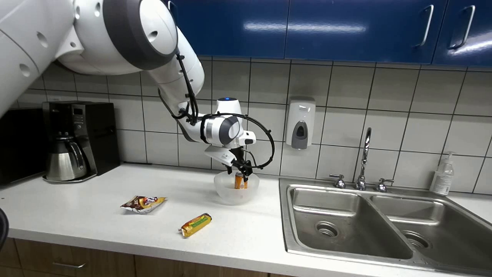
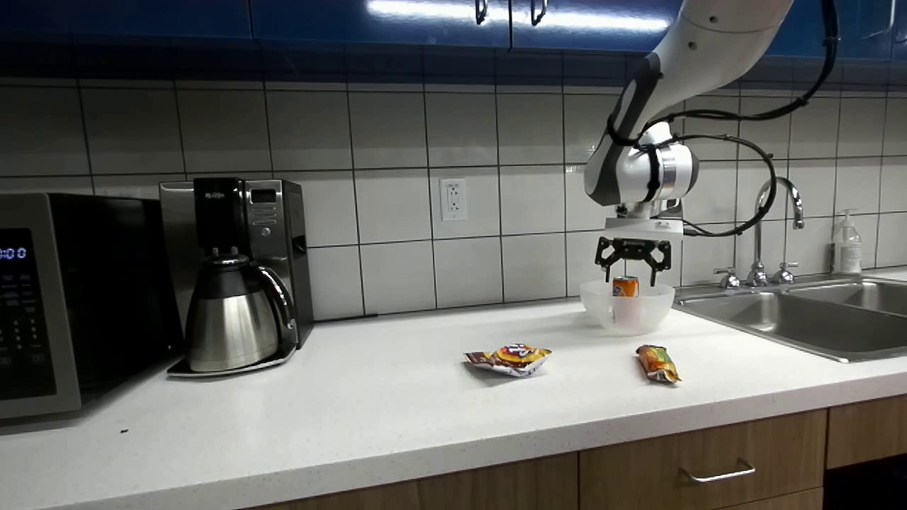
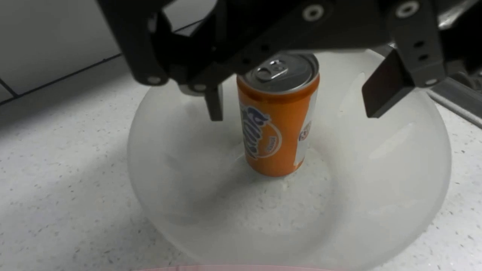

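An orange soda can point(image 3: 275, 126) stands upright inside a translucent white bowl point(image 3: 180, 198), which rests on the counter beside the sink. Over the bowl, my gripper point(image 2: 630, 276) points down with its fingers spread wide. In exterior view 2 the can's top point(image 2: 626, 286) shows between and just below the fingertips. In the wrist view one finger point(image 3: 214, 101) is left of the can and the other point(image 3: 388, 86) well to its right, both apart from it. Part of the can's top is hidden by the gripper in that view.
A brown snack bag point(image 1: 142, 204) and a yellow wrapped packet point(image 1: 196, 224) lie on the counter in front of the bowl. The steel sink point(image 1: 295, 244) is to the right, a coffee maker point(image 1: 97, 134) to the left. Tiled wall stands close behind the bowl; the left counter is mostly free.
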